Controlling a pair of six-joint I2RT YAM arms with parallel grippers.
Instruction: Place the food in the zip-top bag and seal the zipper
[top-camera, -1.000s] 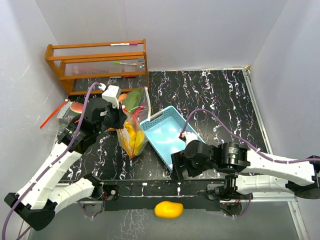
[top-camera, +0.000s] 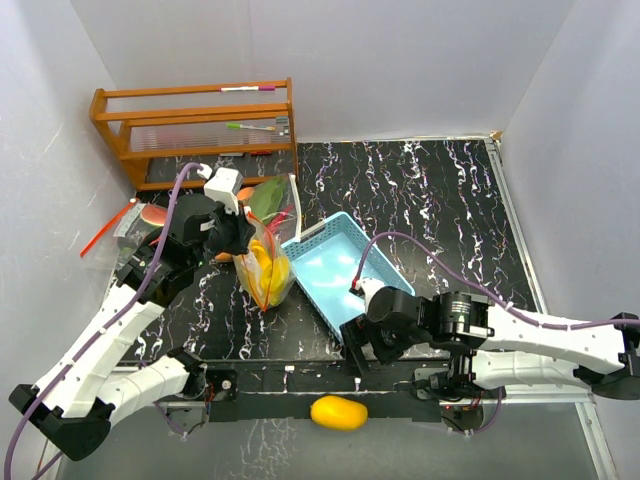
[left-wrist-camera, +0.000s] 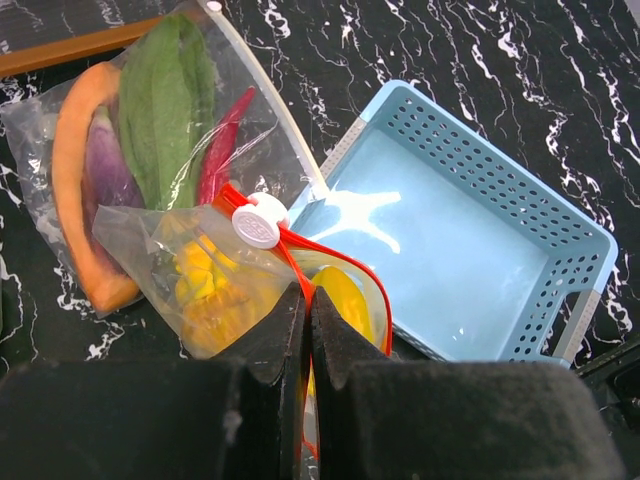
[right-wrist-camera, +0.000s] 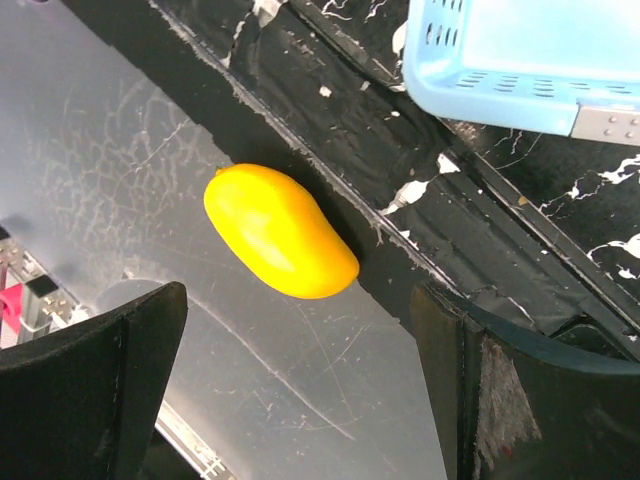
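Note:
A clear zip top bag (left-wrist-camera: 210, 290) with a red zipper rim stands beside the blue basket, yellow food (left-wrist-camera: 345, 300) inside it. My left gripper is shut on the bag's red-edged rim, and the mouth to the right of its fingers gapes. A white slider (left-wrist-camera: 258, 222) sits on the zipper at the far end of the mouth. One yellow oblong food piece (right-wrist-camera: 280, 232) lies alone on the grey surface beyond the table's front edge. My right gripper (top-camera: 354, 352) is open, its fingers apart and empty, pointing down toward that piece.
The light blue basket (left-wrist-camera: 440, 270) is empty and stands right of the bag. Another clear bag (left-wrist-camera: 165, 110) holding vegetables lies behind. A wooden rack (top-camera: 190, 120) is at the back left. The right side of the marble table (top-camera: 450, 210) is free.
My right gripper came slightly forward toward the table's front edge. The left arm shows no clear motion, and the loose yellow piece moved slightly back, toward the table.

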